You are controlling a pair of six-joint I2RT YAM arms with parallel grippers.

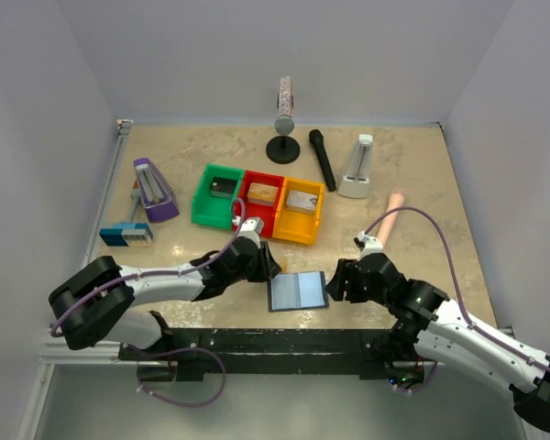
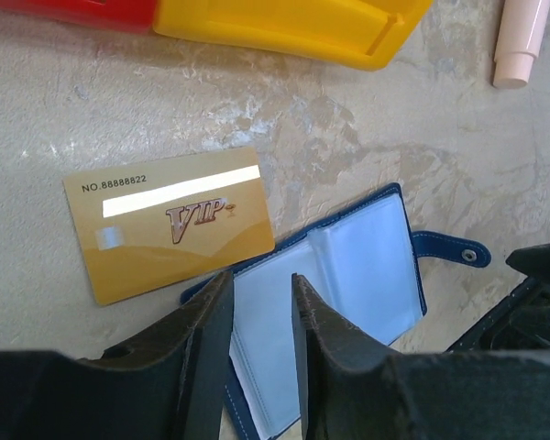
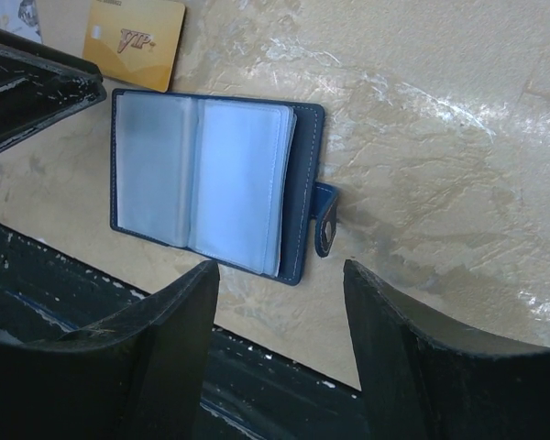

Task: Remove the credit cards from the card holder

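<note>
The card holder [image 1: 298, 291] lies spread flat near the table's front edge, blue-edged with pale clear sleeves and a snap strap [image 2: 452, 248] on its right. Touching or just beyond its upper left corner, a gold VIP card [image 2: 170, 220] rests flat on the table. My left gripper is open above the holder's left part, nothing between its fingers. At the holder's right side hovers my right gripper, also open and empty. Whether any card sits inside the sleeves [image 3: 238, 183] I cannot tell.
Behind the holder stand joined green, red and yellow bins [image 1: 296, 226] with small boxes inside. A pink cylinder [image 1: 391, 217] lies at the right, a black microphone [image 1: 322, 159] farther back. Bare table [image 1: 422, 275] shows on the right.
</note>
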